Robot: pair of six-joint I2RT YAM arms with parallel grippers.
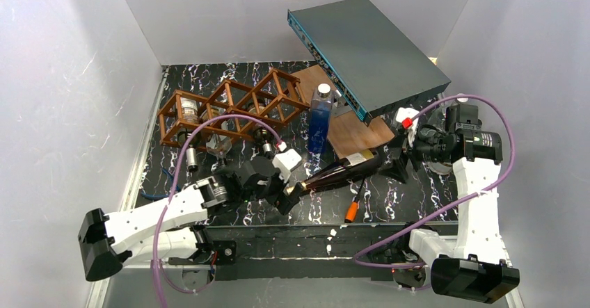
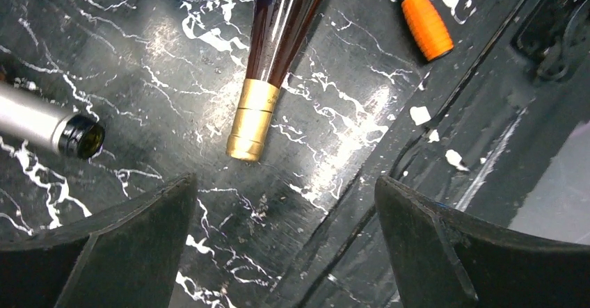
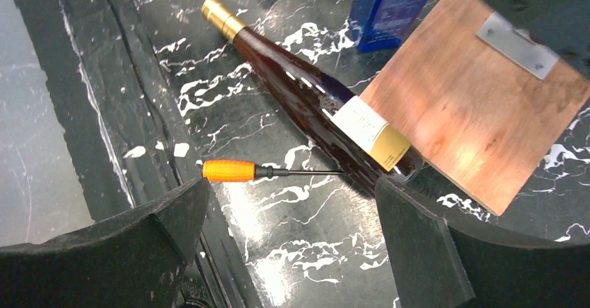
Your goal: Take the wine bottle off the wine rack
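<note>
A dark wine bottle [image 1: 341,174] with a gold neck lies on its side on the dark marbled surface, off the wooden wine rack [image 1: 233,110]. My left gripper [image 1: 284,195] stands open at the neck end. In the left wrist view the gold neck [image 2: 254,117] lies ahead of the parted fingers, with nothing between them. At the label end is my right gripper [image 1: 398,163], also open. The right wrist view shows the whole bottle [image 3: 299,89]; its base is close to one fingertip, and whether they touch I cannot tell. Other bottles remain in the rack.
An orange screwdriver [image 3: 229,170] lies beside the bottle, its shaft reaching the bottle's side. Behind stand a blue bottle [image 1: 319,120], a wooden board [image 1: 358,138] and a large dark box [image 1: 369,51]. The front edge has a few small white scraps on it.
</note>
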